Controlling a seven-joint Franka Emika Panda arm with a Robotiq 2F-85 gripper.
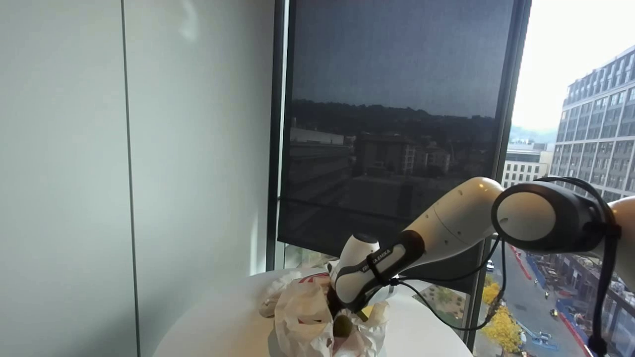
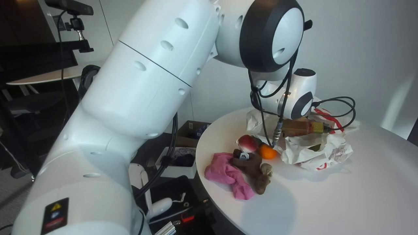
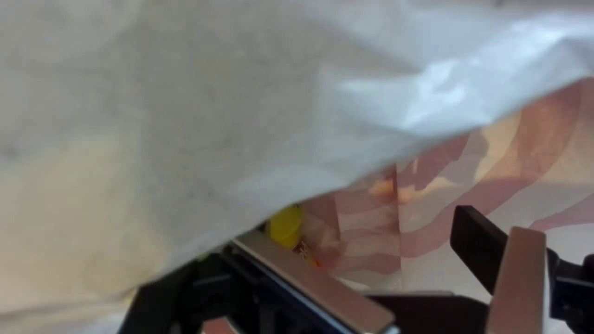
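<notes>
A crumpled white paper bag with red print lies on the round white table, its mouth around the end of my arm. Inside it, my gripper stands open, a wide gap between its two pinkish pads. A pale flap of the bag covers most of the wrist view. Behind the left finger shows a small yellow object, partly hidden. The bag's red-and-white striped inner wall lies beyond the fingers. Neither exterior view shows the fingertips.
On the table beside the bag lie an orange, a red and white round item, a brown plush toy and a pink cloth. The near and right parts of the tabletop are clear.
</notes>
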